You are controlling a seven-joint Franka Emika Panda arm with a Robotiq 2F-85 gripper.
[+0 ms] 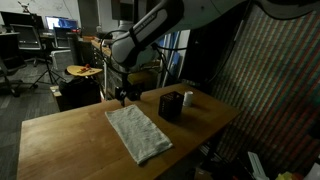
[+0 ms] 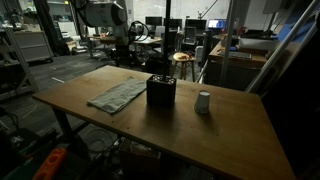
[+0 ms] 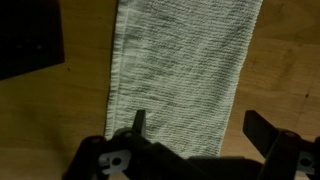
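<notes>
A pale grey cloth (image 1: 138, 132) lies spread flat on the wooden table, slightly askew; in the wrist view the cloth (image 3: 180, 75) fills the middle under my hand. My gripper is open, its two dark fingers wide apart with nothing between them. In exterior view 1 the gripper (image 1: 125, 97) hangs near the cloth's far end, pointing down. How high it is above the cloth I cannot tell. Exterior view 2 shows the same cloth (image 2: 118, 95) on the left half of the table.
A black open box (image 2: 160, 92) stands beside the cloth, its corner (image 3: 28, 35) showing in the wrist view. Past it is a light cup (image 2: 202, 102). Bare wood lies along the table (image 1: 60, 145) on the cloth's other side.
</notes>
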